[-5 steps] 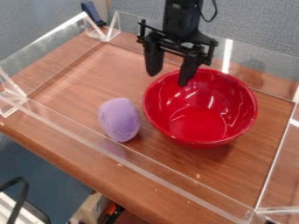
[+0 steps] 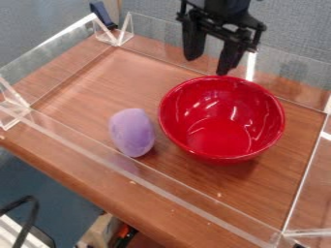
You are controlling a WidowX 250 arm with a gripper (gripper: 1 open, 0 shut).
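A large red bowl sits empty on the wooden surface at centre right. A purple rounded object lies to its left, apart from it. My black gripper hangs above the back rim of the bowl, its two fingers spread apart with nothing visible between them.
Clear plastic walls surround the wooden surface. The left and back-left of the surface are clear. A black cable and some fittings lie outside at the bottom left.
My gripper has moved right and upward from over the bowl's left back, rising clear of the bowl. The bowl and purple object have not visibly moved.
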